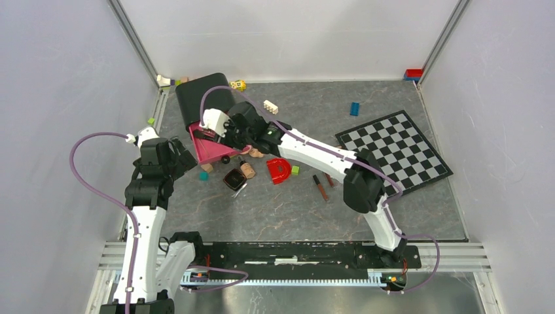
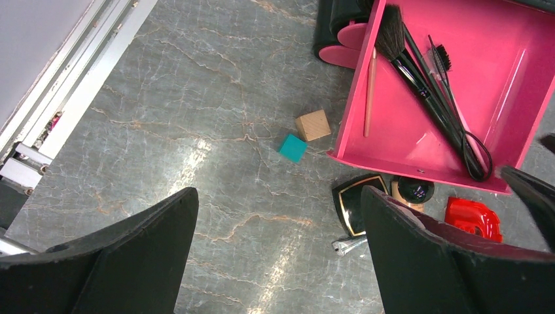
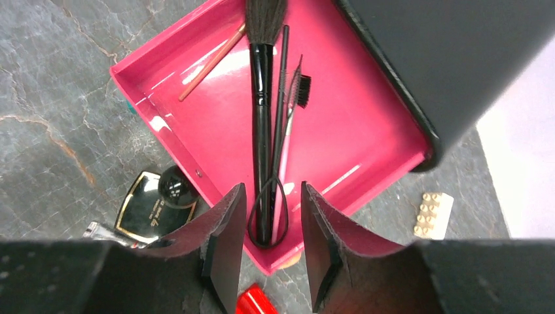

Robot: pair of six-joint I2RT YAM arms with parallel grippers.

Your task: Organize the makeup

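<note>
The pink makeup box [image 2: 510, 65] stands at the back left with its black lid [image 3: 451, 59] raised. Inside lie a large black brush [image 3: 261, 98], a thin brown pencil [image 3: 213, 62], slim tools with a small brow brush [image 3: 304, 90], and a dark loop. My right gripper is over the box's near corner, its fingers apart with nothing held. At the left side, my left gripper stands open and empty. A black compact [image 2: 352, 201], a black-capped bottle [image 2: 416, 190] and a silver tool [image 2: 349, 244] lie outside, before the box.
A red case [image 1: 279, 170] and brownish-red lip gloss tubes [image 1: 321, 188] rest on the table. Small blocks, such as a teal cube [image 2: 292, 148] and a wooden cube [image 2: 313, 125], sit by the box. A chessboard [image 1: 395, 150] fills the right; the front middle is clear.
</note>
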